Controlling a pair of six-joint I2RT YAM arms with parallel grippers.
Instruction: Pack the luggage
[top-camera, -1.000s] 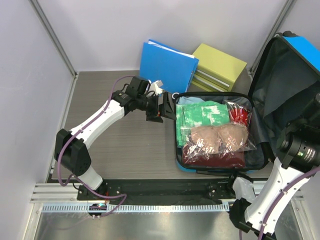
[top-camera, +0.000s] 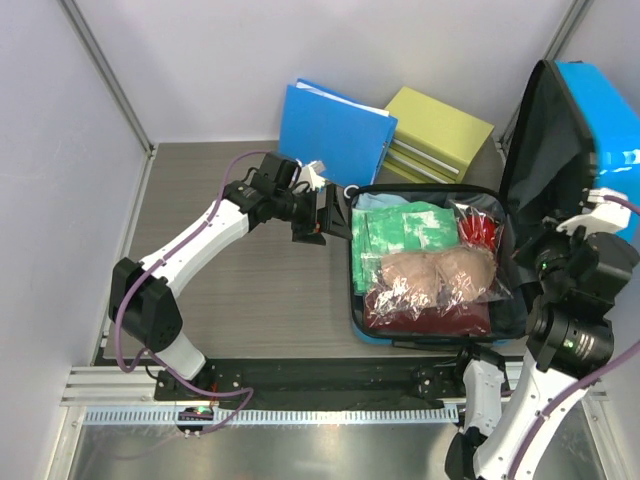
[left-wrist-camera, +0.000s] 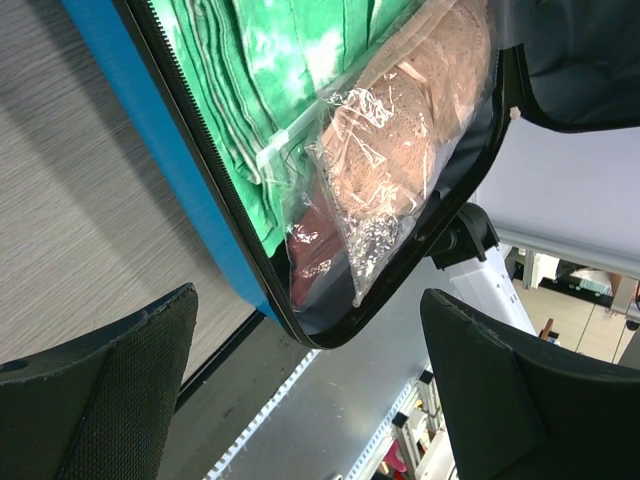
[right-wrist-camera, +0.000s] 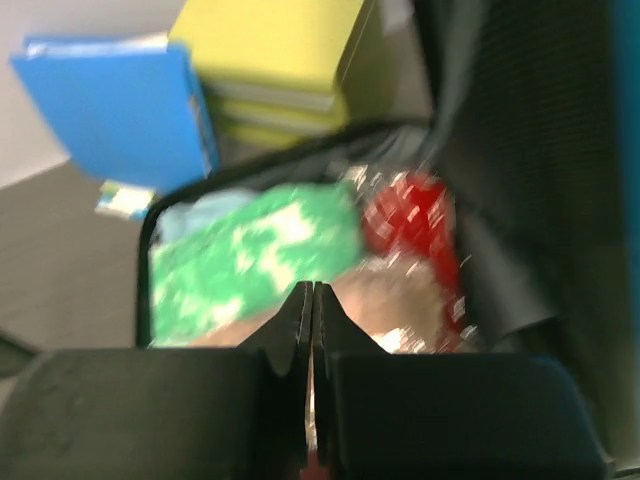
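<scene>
The suitcase lies open, its base packed with a green folded cloth, a clear bag of tan items, a red item in clear plastic and a dark red item. Its lid, blue outside, stands nearly upright along the right side. My right gripper is shut with nothing visible between its fingertips; it points over the base, in front of the lid's lining. To the left of the base, my left gripper holds still, fingers wide open and empty.
Behind the suitcase stand a blue binder and a yellow-green box, close to its rear rim. Bare table lies to the left. A wall rises close on the right.
The right gripper has left the lid's rim, swung inward to the left and shut. The lid has tipped up from leaning further back. The left arm has not moved.
</scene>
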